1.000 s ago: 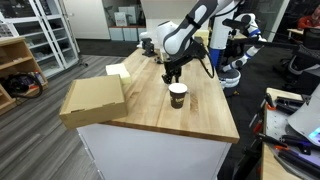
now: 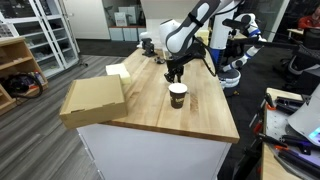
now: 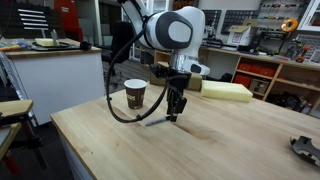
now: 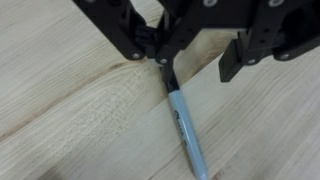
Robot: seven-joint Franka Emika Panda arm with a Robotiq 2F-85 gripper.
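A grey marker with a dark cap (image 4: 186, 130) lies on the wooden tabletop, its cap end reaching beneath the left finger in the wrist view. In exterior view 2 the same marker (image 3: 157, 121) rests just below and left of the fingertips. My gripper points down, its fingers apart with bare wood visible between them. The marker is not clamped; whether a finger touches it, I cannot tell. From exterior view 1, the gripper (image 2: 173, 76) is low over the table behind the cup, and the marker is hard to make out there.
A dark-patterned paper cup (image 2: 178, 94) stands near the arm. A closed cardboard box (image 2: 94, 101) sits at the table's left edge, with a pale yellow block (image 3: 226, 91) farther back. A dark metal object (image 3: 306, 149) lies at the right in exterior view 2. Open wood surrounds the marker.
My gripper appears about as low over the table as before, with its fingers showing more clearly. The cup and the box have stayed put.
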